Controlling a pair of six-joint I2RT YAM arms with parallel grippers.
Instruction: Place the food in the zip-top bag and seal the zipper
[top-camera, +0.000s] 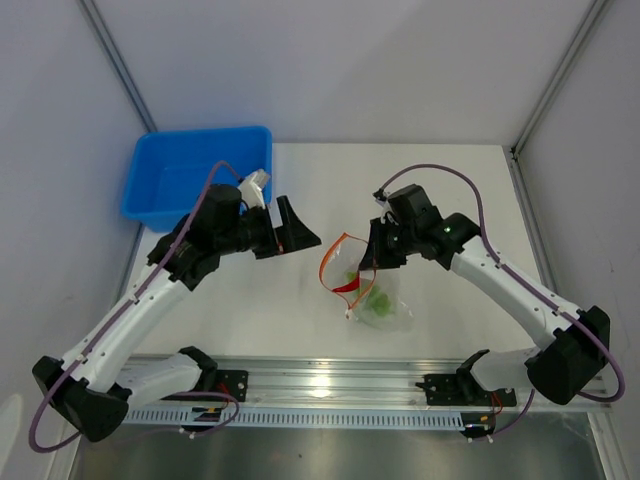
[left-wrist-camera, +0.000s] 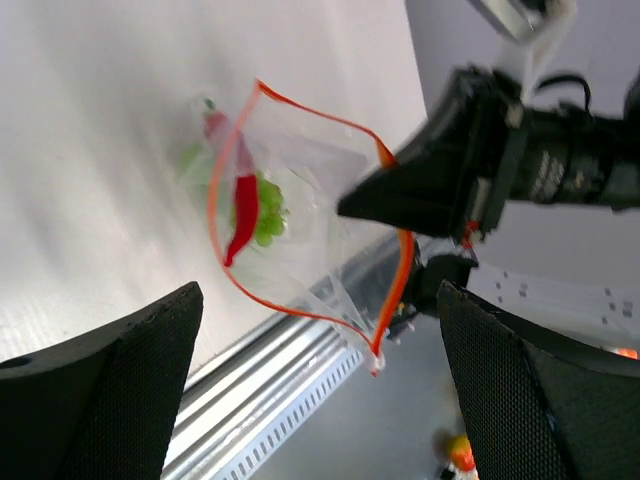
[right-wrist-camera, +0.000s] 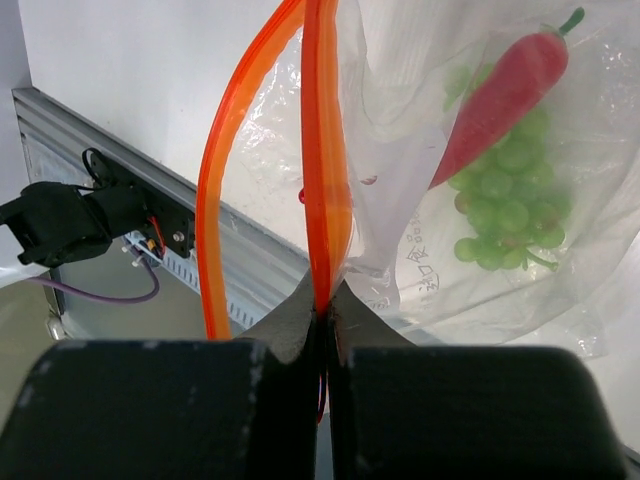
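Note:
The clear zip bag (top-camera: 395, 312) has an orange zipper rim, and its mouth gapes toward the left arm. Inside it lie a red chili pepper (right-wrist-camera: 508, 95) and a bunch of green grapes (right-wrist-camera: 510, 205). My right gripper is shut on one side of the orange rim (right-wrist-camera: 322, 130), keeping that edge raised. To the left of the bag, my left gripper (top-camera: 300, 222) stands open and apart from it, with nothing between its fingers. In the left wrist view the open mouth shows the pepper (left-wrist-camera: 243, 205) and grapes (left-wrist-camera: 268, 212) through it.
An empty-looking blue bin (top-camera: 195, 170) stands at the back left, behind the left arm. White table (top-camera: 300, 310) is bare around the bag. A metal rail (top-camera: 320, 372) runs along the front edge.

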